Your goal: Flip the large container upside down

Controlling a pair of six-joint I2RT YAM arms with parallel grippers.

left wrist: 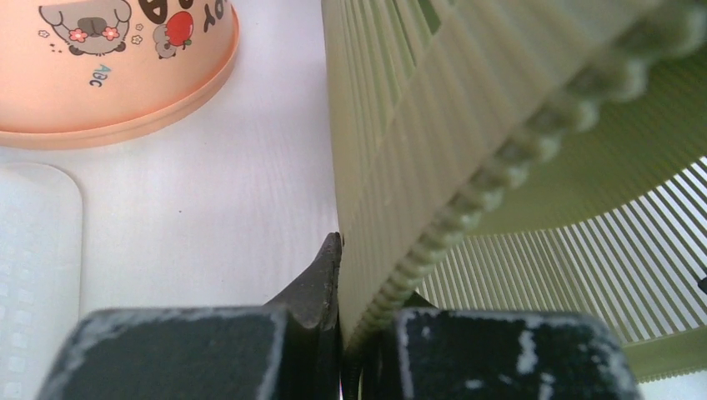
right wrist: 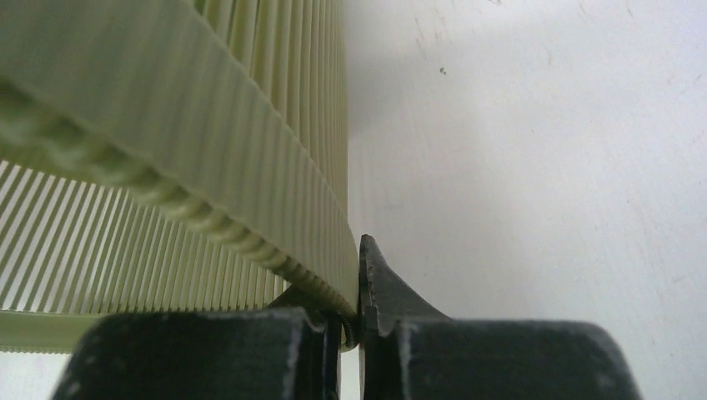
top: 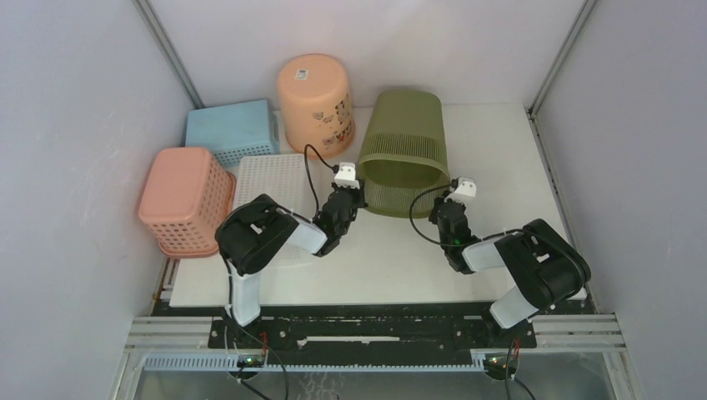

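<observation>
The large olive-green container lies on its side at the back of the table, its open mouth facing the front. My left gripper is shut on the left side of its rim; the ribbed wall runs between those fingers in the left wrist view. On the opposite side, my right gripper is shut on the rim, and the wall enters between its fingers in the right wrist view. Slotted ribs show inside the mouth. The container's far end is hidden from both wrist views.
Left of the container stands an orange bin, upside down. A blue basket, a pink basket and a white perforated basket crowd the left side. Bare table lies to the right.
</observation>
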